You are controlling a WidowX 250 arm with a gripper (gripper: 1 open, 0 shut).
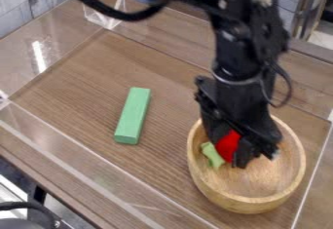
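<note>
My black gripper (240, 121) reaches down over a pale wooden bowl (250, 182) at the lower right. Its fingers stand over a red round object (229, 147) in the bowl and partly hide it. A small light-green piece (213, 155) lies beside the red object. I cannot tell whether the fingers touch the red object or how far they are open. A long mint-green block (131, 115) lies on the table to the left.
Apart from the green block, the wooden table (65, 77) is clear on the left and in the middle. A white object (104, 1) stands at the far back left.
</note>
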